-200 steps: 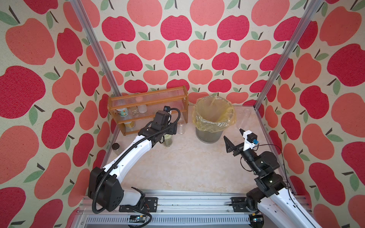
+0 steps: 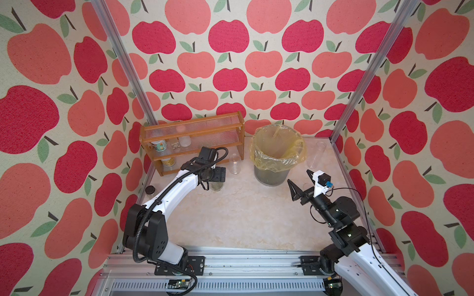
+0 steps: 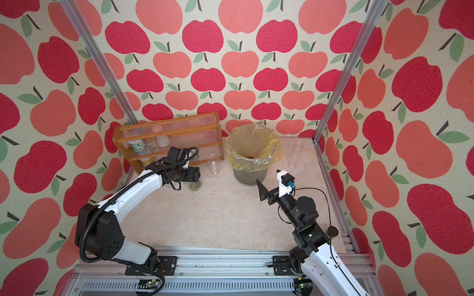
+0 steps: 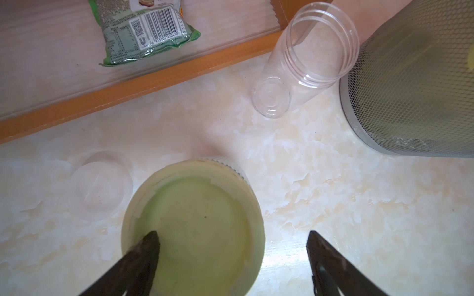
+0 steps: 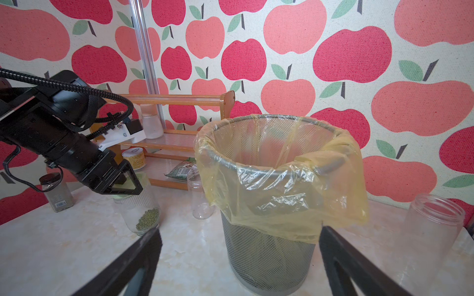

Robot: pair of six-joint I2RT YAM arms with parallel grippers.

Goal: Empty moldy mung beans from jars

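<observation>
A jar (image 5: 148, 217) with green mung beans at its bottom and a pale green lid (image 4: 197, 227) stands on the table. My left gripper is over that lid, open, one finger at the lid's left part and the other clear to its right. A clear jar without a lid (image 4: 311, 54) stands behind it, beside the mesh bin (image 5: 266, 261) with a yellow liner (image 2: 277, 157). My right gripper is open, hanging right of the bin with nothing between its fingers.
A wooden shelf (image 2: 192, 118) with cups, a tin and a packet stands at the back left. A dark-lidded jar (image 5: 58, 194) is at the far left, another clear jar (image 5: 424, 236) at the right. The table's front middle is clear.
My left gripper has moved down and slightly left toward the lidded jar. The right arm has shifted very slightly left.
</observation>
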